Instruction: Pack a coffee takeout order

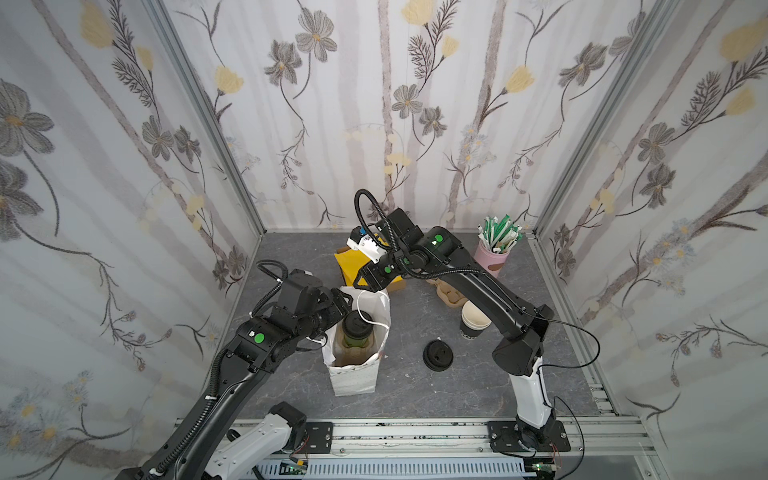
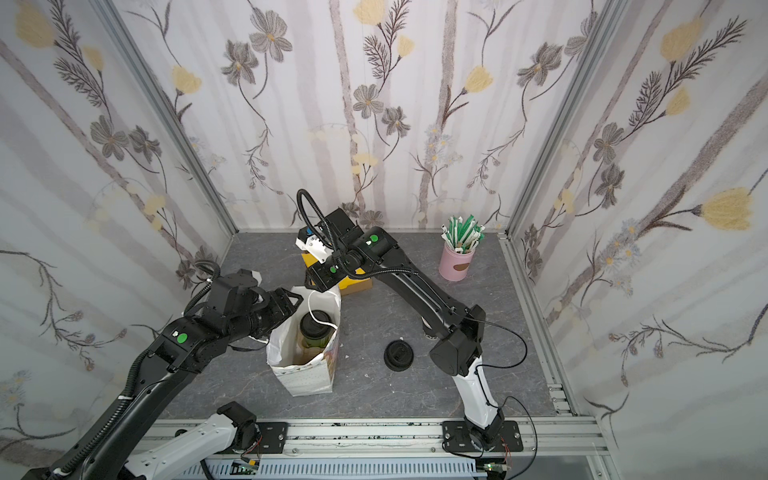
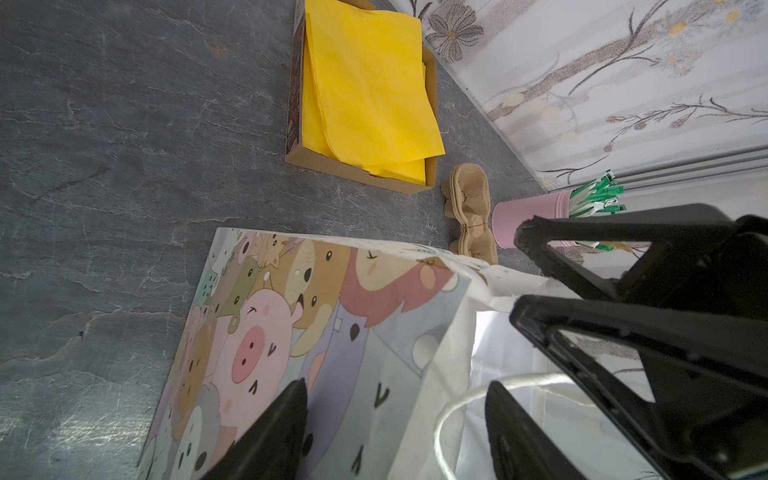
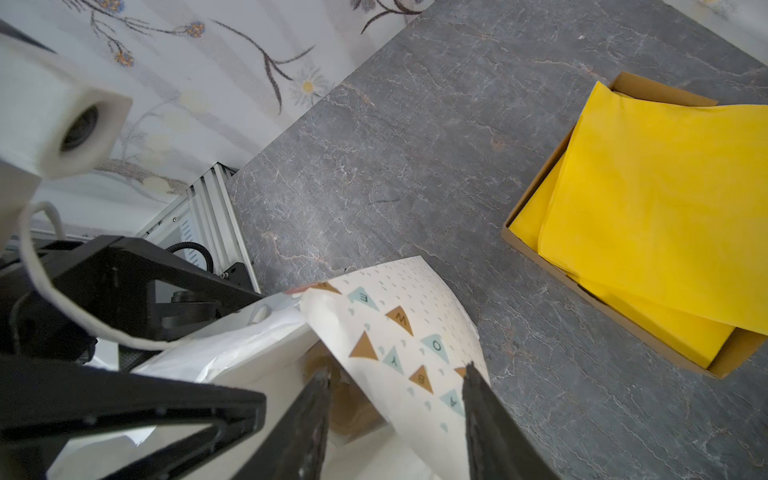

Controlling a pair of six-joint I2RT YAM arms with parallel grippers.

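Observation:
A white paper bag (image 1: 357,380) stands open on the table, printed with cartoon animals on the side seen in the left wrist view. Inside it sits a cup with a black lid (image 1: 357,325) in a brown carrier. At the bag's upper left rim is my left gripper (image 1: 345,302), fingers apart; the white handle (image 3: 441,428) crosses near its right finger (image 3: 520,436). My right gripper (image 1: 361,280), also open, hangs over the bag's far rim. In the right wrist view a lettered bag flap (image 4: 412,352) lies below and between its fingers, contact unclear.
Behind the bag is a box of yellow napkins (image 3: 372,88). A cup carrier (image 1: 452,293), white cup (image 1: 474,317) and loose black lid (image 1: 437,354) are on the right; a pink holder with green-wrapped sticks (image 2: 456,262) is farther back. Bare table lies left of the bag.

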